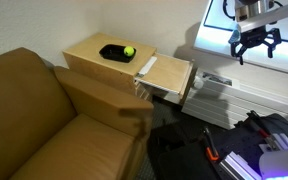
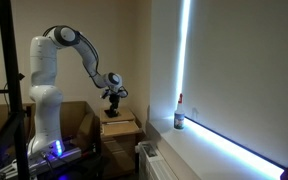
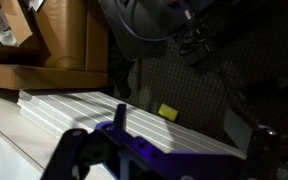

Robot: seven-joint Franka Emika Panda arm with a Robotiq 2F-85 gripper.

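Observation:
High at the right of exterior view 1, my gripper (image 1: 255, 54) hangs with its two black fingers spread apart. The wrist view shows the same wide gap, with no object held between the fingers. A black tray (image 1: 117, 53) rests on the wooden cabinet, with a yellow-green ball (image 1: 129, 51) at its right side. My gripper is well to the right of both in that view. A bottle (image 2: 179, 112) stands upright on the window sill. Below the gripper in the wrist view, a small yellow object (image 3: 167, 112) lies on the dark floor.
A brown sofa (image 1: 54, 120) fills the left of exterior view 1. An open drawer (image 1: 169, 73) juts from the cabinet, a white flat piece (image 1: 147, 66) beside it. A white ribbed radiator (image 1: 234, 105) runs below the sill. Cables and tools (image 1: 214, 150) lie near the base.

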